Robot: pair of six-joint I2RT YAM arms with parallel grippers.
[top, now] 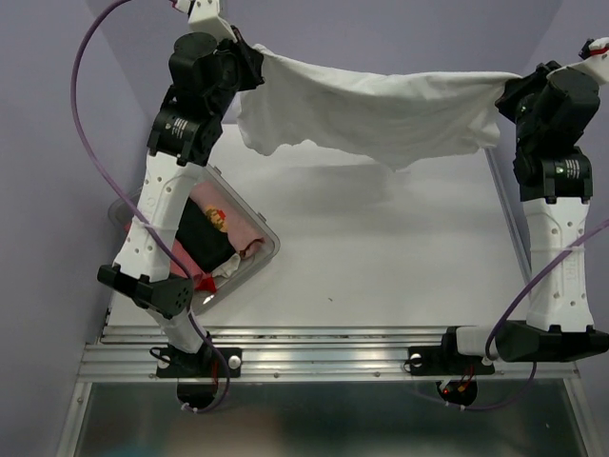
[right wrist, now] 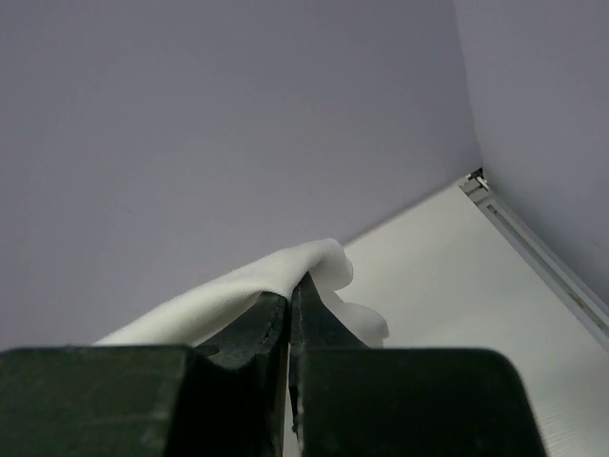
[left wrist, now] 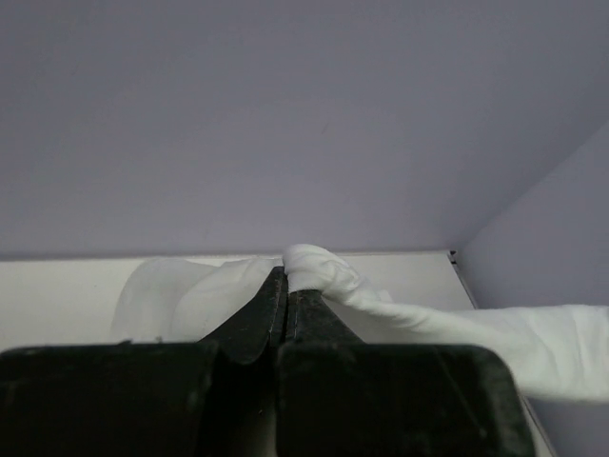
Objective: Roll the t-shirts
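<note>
A white t-shirt (top: 381, 109) hangs stretched between my two grippers, high over the far part of the white table. My left gripper (top: 253, 69) is shut on one end of it; in the left wrist view the cloth (left wrist: 319, 269) is bunched over the fingertips and runs off to the right. At the other end my right gripper (top: 509, 100) is shut on the shirt, whose fold (right wrist: 309, 262) drapes over its fingertips in the right wrist view. The shirt's lower edge sags freely between them.
A clear plastic bin (top: 257, 271) with pink, black, red and white clothes stands on the table's left, partly under my left arm. The white table (top: 381, 276) is bare in the middle and right. Walls close in on the back and sides.
</note>
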